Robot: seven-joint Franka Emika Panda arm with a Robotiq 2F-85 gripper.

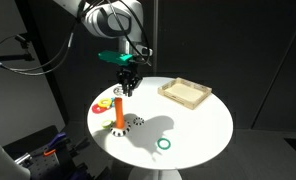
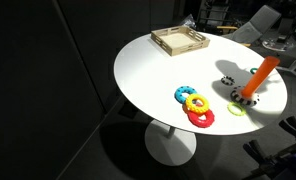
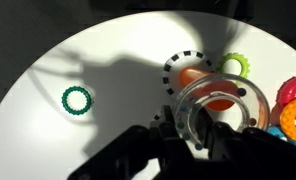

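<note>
My gripper is shut on a clear ring with dark spots (image 3: 260, 98), held out in front of the fingers. In the wrist view the ring overlaps the orange post (image 3: 195, 77), and part of the post shows through it. In the first exterior view the gripper (image 1: 127, 91) hangs above and slightly right of the upright orange post (image 1: 119, 112), and the ring looks higher than its top. A black-and-white ring (image 2: 238, 98) lies around the foot of the post.
Yellow (image 2: 197, 103), red (image 2: 200, 119) and blue (image 2: 182, 92) rings are clustered near the table's edge. A light green ring (image 2: 237, 108) lies near the post. Another spotted ring (image 2: 227, 80), a dark green ring (image 1: 164, 143) and a wooden tray (image 1: 185, 92) share the white table (image 1: 193, 128).
</note>
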